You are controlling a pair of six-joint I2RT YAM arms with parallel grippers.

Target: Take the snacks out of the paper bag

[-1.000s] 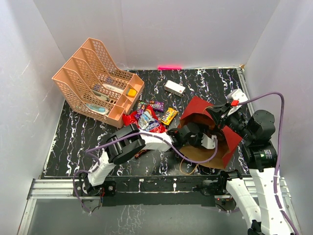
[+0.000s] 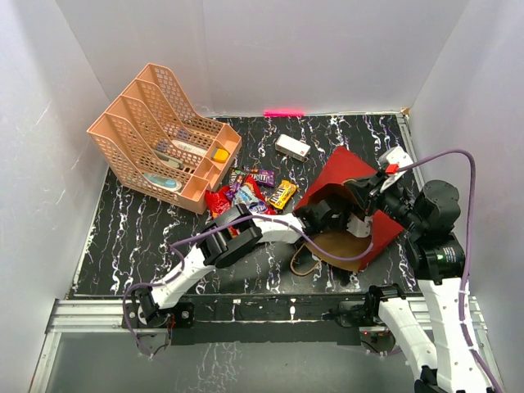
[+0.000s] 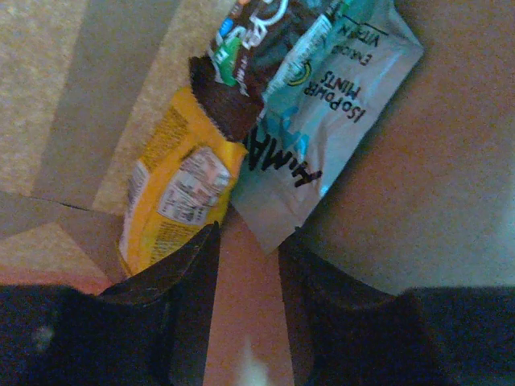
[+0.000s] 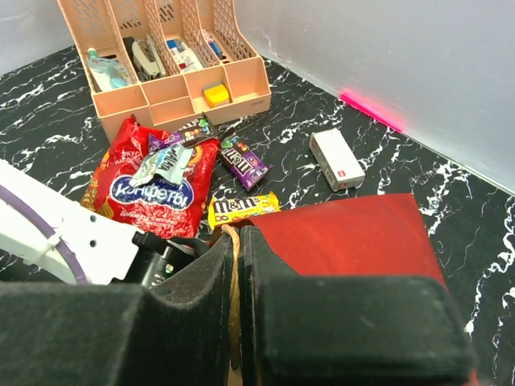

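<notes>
The red paper bag [image 2: 334, 172] lies on its side with its brown inside showing, and the left arm reaches into its mouth. My right gripper is shut on the bag's twisted handle [image 4: 234, 281]. Inside the bag, my left gripper is part open. Just ahead of its fingertips lie a silver-blue mints packet [image 3: 322, 121], a yellow wrapper [image 3: 181, 189] and a brown wrapper [image 3: 249, 56]. The silver packet's corner reaches close to the gap; contact cannot be told. The top view hides the left fingertips.
Outside the bag lie a red candy bag [image 4: 149, 189], a yellow M&M's packet [image 4: 241, 207] and purple packets [image 4: 244, 161]. A white box [image 2: 292, 147] stands behind them, and an orange organizer [image 2: 164, 135] is at the left.
The left arm has reached farther right and deeper into the bag. The bag's mouth and loose front handle have shifted; the right arm has barely moved.
</notes>
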